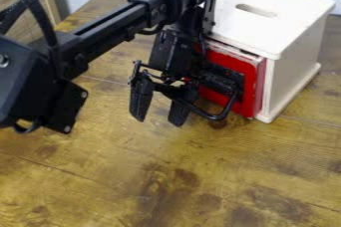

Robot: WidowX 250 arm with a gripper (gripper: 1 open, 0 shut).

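Observation:
A white box (278, 29) stands at the upper right, a slot cut in its top and a red panel (242, 77) on the side facing left. My black gripper (160, 103) hangs just in front of that red panel, its two dark fingers pointing down and standing apart, with nothing visible between them. Part of the red panel is hidden behind the gripper's body and cabling. Whether any part of the gripper touches the panel, I cannot tell.
The wooden table (160, 186) is bare across the foreground and lower right. The black arm fills the upper left, with a wooden object (11, 72) at the left edge behind it.

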